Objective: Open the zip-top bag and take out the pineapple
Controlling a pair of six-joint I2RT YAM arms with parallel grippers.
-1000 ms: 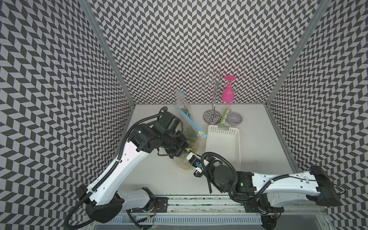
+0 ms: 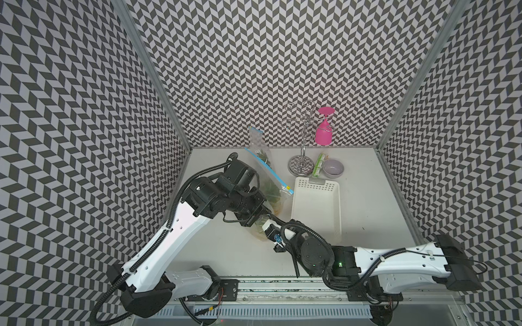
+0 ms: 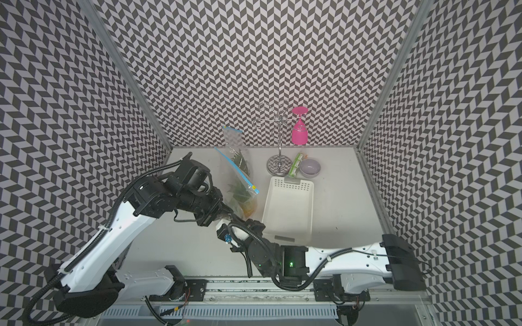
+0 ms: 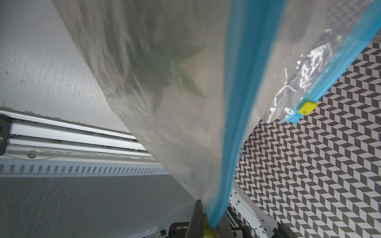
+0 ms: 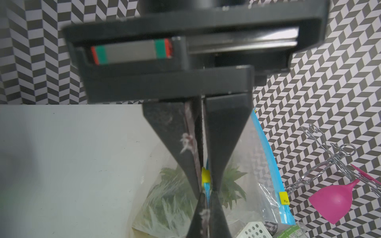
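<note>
A clear zip bag with a blue zip strip (image 4: 238,119) rises toward the grippers in the left wrist view. Green pineapple leaves (image 5: 172,194) show through its plastic in the right wrist view. My left gripper is shut on the strip's end, with a bit of yellow beside its fingers. Opposite it, meeting nearly tip to tip, is my right gripper, shut. A yellow slider (image 5: 205,175) shows at the slit between its fingers; whether they pinch it, I cannot tell. The arms hide this meeting point in both top views.
Another blue strip with a yellow slider (image 5: 284,198) stands behind; whether it belongs to the same bag is unclear. Right of the bag lies a white basket (image 2: 339,212). Behind it are a metal rack (image 2: 300,165) with a pink glass (image 2: 324,133), a green packet (image 2: 319,164) and a bowl (image 2: 332,168).
My right gripper has shifted slightly left against the left one, covering a yellow spot seen one second ago. The left arm and the far strip look unmoved.
</note>
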